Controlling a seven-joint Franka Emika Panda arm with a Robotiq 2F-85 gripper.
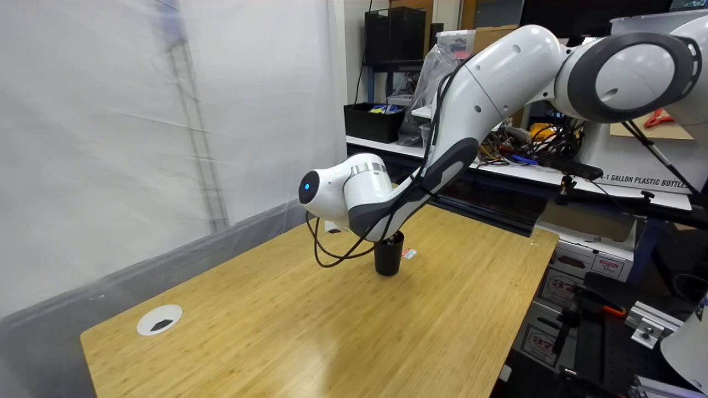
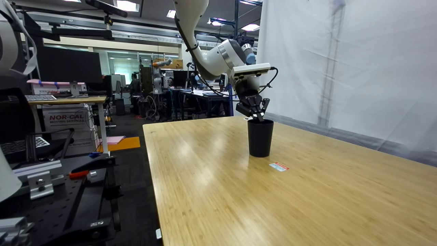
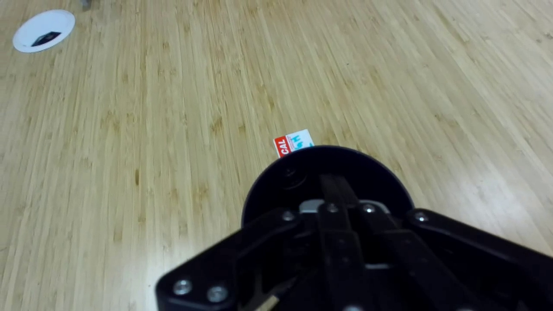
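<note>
A black cup [image 2: 260, 138] stands upright on the wooden table, its open mouth facing up. My gripper [image 2: 261, 119] points down with its fingertips at the cup's mouth, just inside the rim. From the wrist view, the two fingers [image 3: 339, 243] lie close together over the opening, and the gripper is shut. Nothing clear shows between them. Inside the cup something pale [image 3: 311, 205] is partly visible behind the fingers; what it is cannot be made out. In exterior view 1 the arm hides the gripper, while the cup [image 1: 388, 255] shows below it.
A small red-and-white label [image 2: 279, 166] lies flat on the table beside the cup. A white round cover [image 1: 159, 319] is set in the table near its far-left end. Most of the tabletop [image 1: 318, 318] is bare. A grey-white curtain [image 1: 166, 132] borders one side.
</note>
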